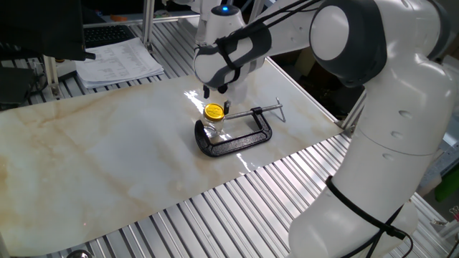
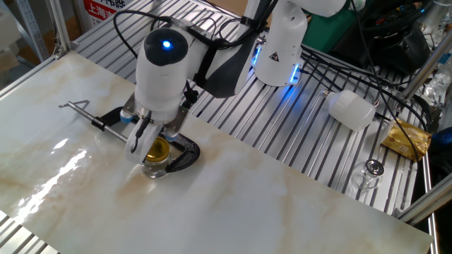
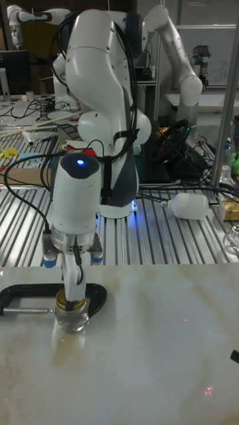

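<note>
A glass jar (image 1: 211,128) with a yellow lid (image 1: 214,111) stands upright on the marbled board, within the throat of a black C-clamp (image 1: 235,145). The clamp lies flat, its screw and bar extending to one side. Just above the lid, my gripper (image 1: 216,99) is open, its dark fingers (image 1: 227,107) apart on opposite sides of the lid. From the front, in exterior view 3, one finger hides part of the lid (image 3: 80,304), and the clear jar (image 3: 72,323) shows below. The far finger is hidden there.
Most of the marbled board (image 1: 93,165) is bare. Papers (image 1: 120,64) lie behind it on the slatted table. Off the board are a white bulb-like object (image 2: 351,110), a small glass jar (image 2: 367,174) and a yellow packet (image 2: 406,140).
</note>
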